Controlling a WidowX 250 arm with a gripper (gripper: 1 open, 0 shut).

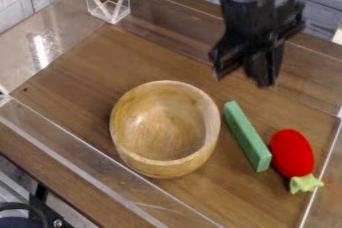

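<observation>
A wooden bowl point(164, 129) sits on the wooden surface at the lower middle. To its right lies a green block point(247, 135), and right of that a red object point(293, 154) with a pale green end. My gripper point(246, 68), dark and blurred, hangs in the upper right above the block; I cannot tell how far apart its fingers are, and I see nothing held.
Clear plastic walls point(107, 208) border the wooden surface. A small clear plastic piece point(110, 5) stands at the top left. The upper-left part of the surface is otherwise free.
</observation>
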